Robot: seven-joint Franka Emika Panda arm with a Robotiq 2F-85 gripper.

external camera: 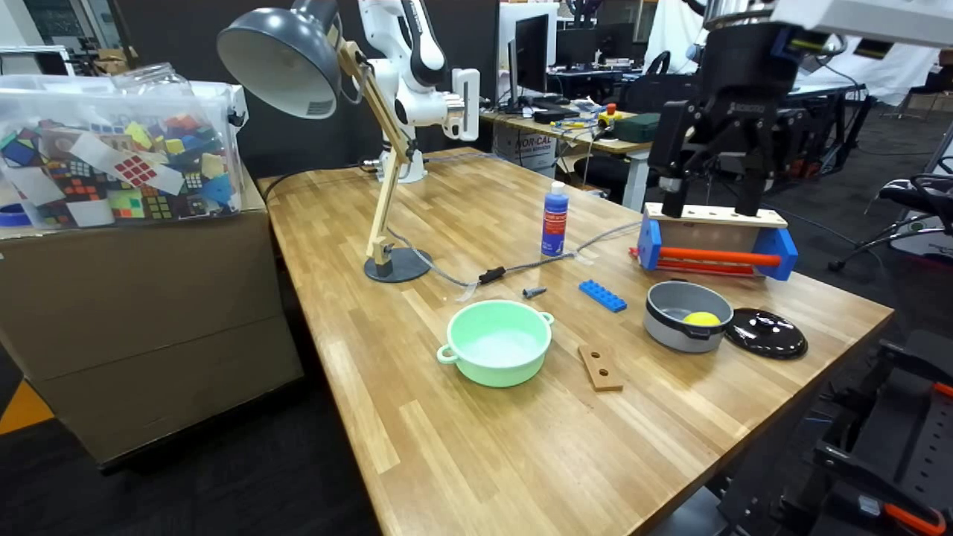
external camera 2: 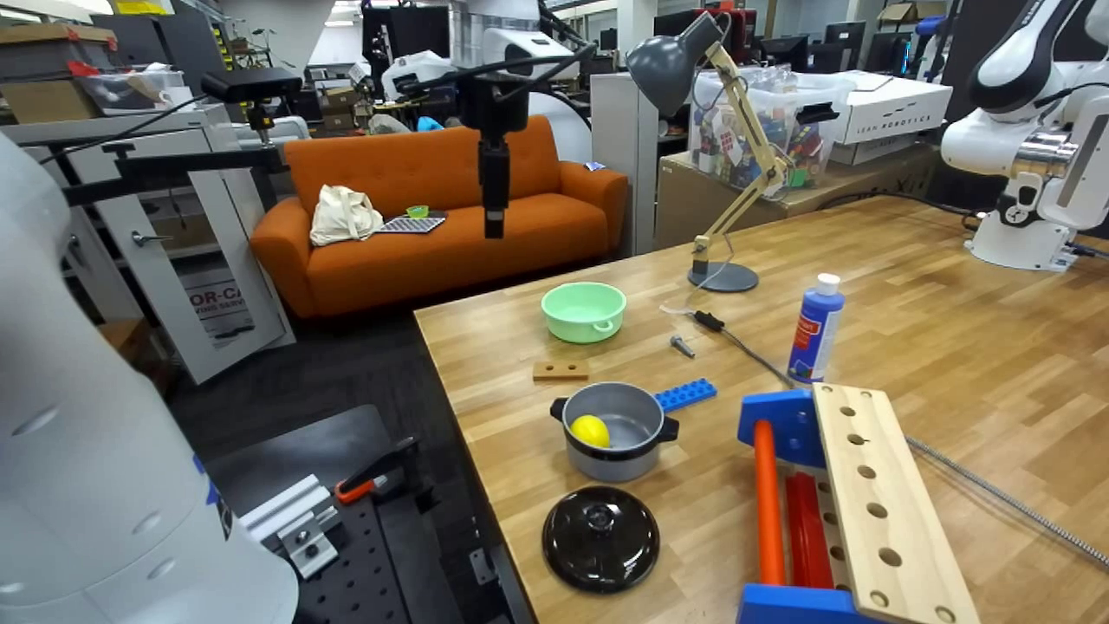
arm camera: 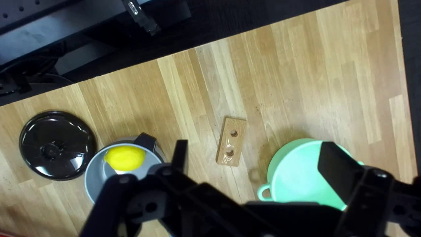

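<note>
My gripper is open and empty, high above the table, its two black fingers (arm camera: 180, 154) spread wide. Under the gap in the wrist view lies a wooden block with two holes (arm camera: 232, 142). A yellow lemon-like object (external camera 2: 590, 431) rests inside the grey pot (external camera: 665, 334), whose black lid (external camera 2: 600, 539) lies flat beside it. The light green bowl (external camera: 498, 344) looks empty; in the wrist view a finger covers part of it. A blue toy brick (external camera: 602, 295) and a grey bolt (external camera 2: 682, 347) lie behind the block in exterior view 1.
A toy workbench (external camera 2: 878, 499) stands near the pot. A blue bottle (external camera: 555, 222), a desk lamp (external camera: 398, 265) and its cable (external camera: 538, 263) occupy the table beyond. Bare wood (external camera: 500, 455) stretches along the table end near the bowl.
</note>
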